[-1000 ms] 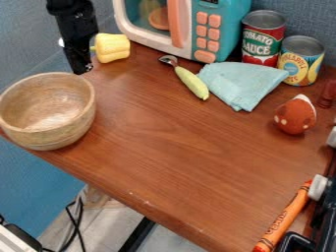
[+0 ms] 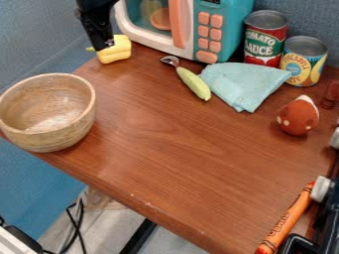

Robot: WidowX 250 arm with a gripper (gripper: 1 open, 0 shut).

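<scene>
My black gripper [image 2: 101, 38] is at the top left, beside the microwave and right by a yellow object [image 2: 114, 52] on the table's back-left corner. Whether it touches that object, or is open or shut, I cannot tell. A wooden bowl [image 2: 43, 124] sits at the left edge of the table, nearer the camera.
A toy microwave [image 2: 208, 25], tomato can [image 2: 263, 42], second can [image 2: 302, 62], blue cloth [image 2: 240, 85], spoon [image 2: 172, 63], yellow-green vegetable [image 2: 195, 83] and red toy [image 2: 298, 116] line the back and right. An orange crayon [image 2: 283, 224] lies front right. The middle is clear.
My gripper has moved up from beside the bowl's back to over the yellow object's left part. The yellow object appears shifted slightly downward in the view.
</scene>
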